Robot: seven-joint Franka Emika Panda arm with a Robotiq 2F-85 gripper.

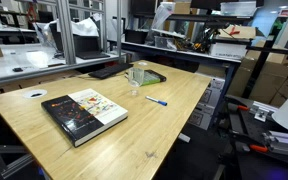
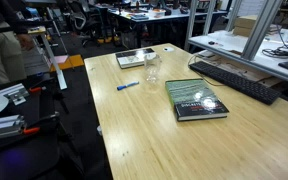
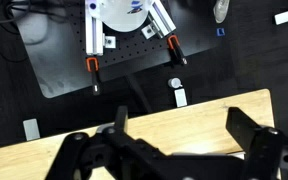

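Note:
In the wrist view my gripper stands open, its dark fingers spread wide at the bottom of the picture. Only the light wooden table edge and the floor show between them. On the table, a black and white book lies flat at the near left in the first exterior view. A clear glass or jar stands upright around the table's middle. Beside it lies a blue marker. A dark green-covered book rests on the glass's other side. In neither exterior view can I make out the gripper clearly.
The wooden table has wide bare areas around these things. A black keyboard lies along its back edge near metal frame posts. The robot's dark base plate, with orange-handled clamps, sits beside the table across a floor gap.

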